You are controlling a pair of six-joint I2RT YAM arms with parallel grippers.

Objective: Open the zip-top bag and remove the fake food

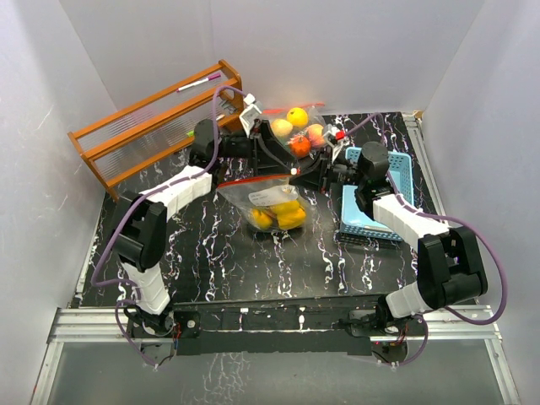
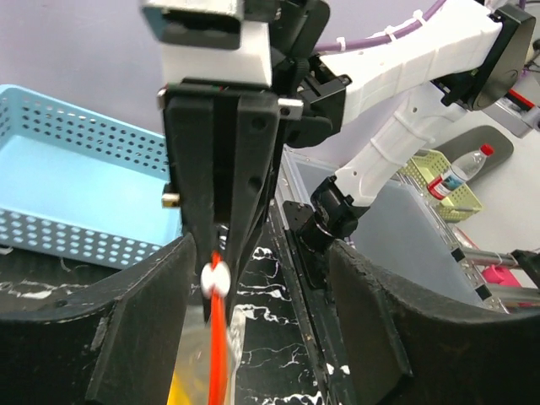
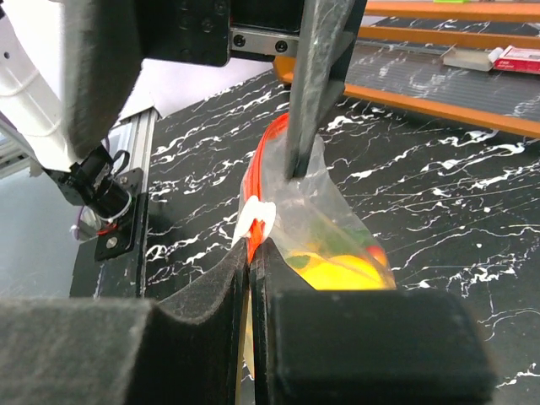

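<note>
The zip top bag (image 1: 261, 202) with yellow fake food (image 1: 288, 217) lies at the middle, its red zip strip raised toward my grippers. My right gripper (image 1: 300, 179) is shut on the strip's end beside the white slider (image 3: 256, 215), the bag (image 3: 321, 211) hanging below. My left gripper (image 1: 282, 169) stands open just above and beside it; in the left wrist view the strip and slider (image 2: 216, 278) sit between its wide-spread fingers, in front of the right gripper.
A second bag of fake fruit (image 1: 295, 126) lies behind. A blue basket (image 1: 371, 219) stands at the right, a wooden rack (image 1: 152, 118) at the back left. The front table is clear.
</note>
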